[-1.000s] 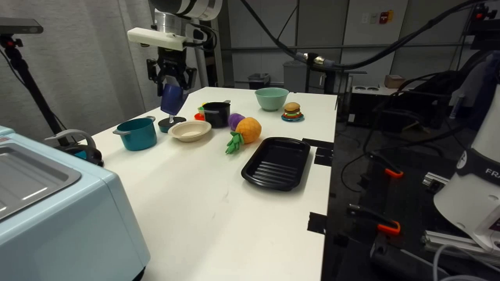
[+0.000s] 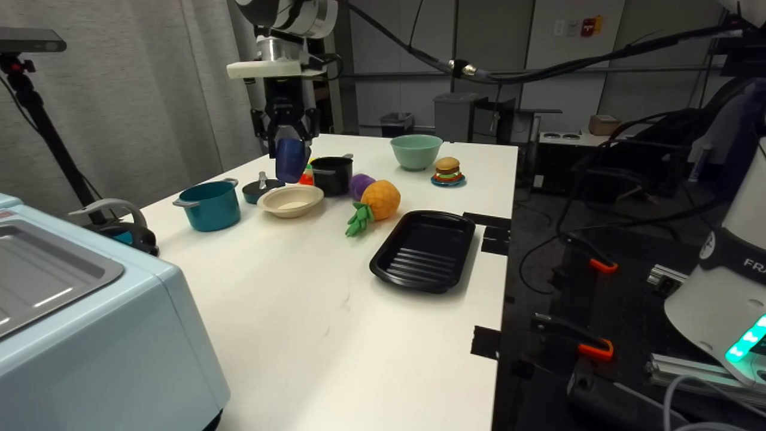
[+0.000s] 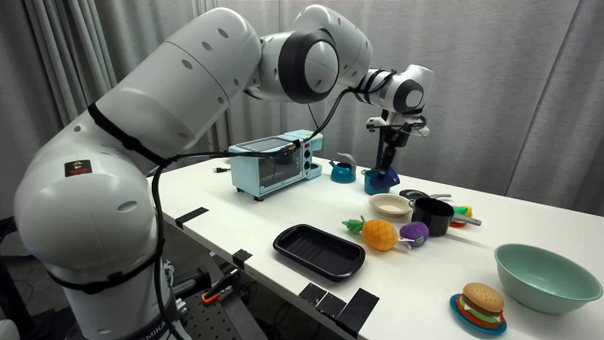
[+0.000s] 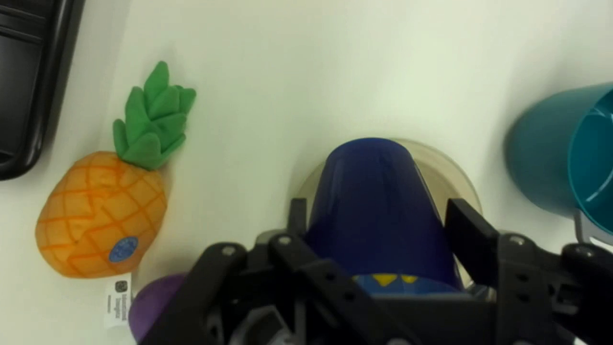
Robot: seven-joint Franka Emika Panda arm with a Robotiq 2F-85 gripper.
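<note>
My gripper is shut on a dark blue cup [image 4: 379, 207], one finger on each side of it. In the wrist view the cup covers part of the cream bowl [image 4: 445, 169] lying below on the table. Exterior view 1 has the cup [image 2: 291, 159] tilted in the air, just above and behind the bowl [image 2: 290, 201]. From the other side, the cup [image 3: 385, 179] overlaps the teal pot [image 3: 372, 186] in the picture. What the cup contains, if anything, is hidden.
A plush pineapple [image 2: 381, 200], purple plush [image 2: 361, 185] and black pot [image 2: 332, 176] stand close to the bowl. Toward the table edge lies a black tray [image 2: 425, 251].
The gripper has moved right in exterior view 1, carrying the cup, which now hangs slightly lower and closer over the bowl. The objects on the table look unmoved.
</note>
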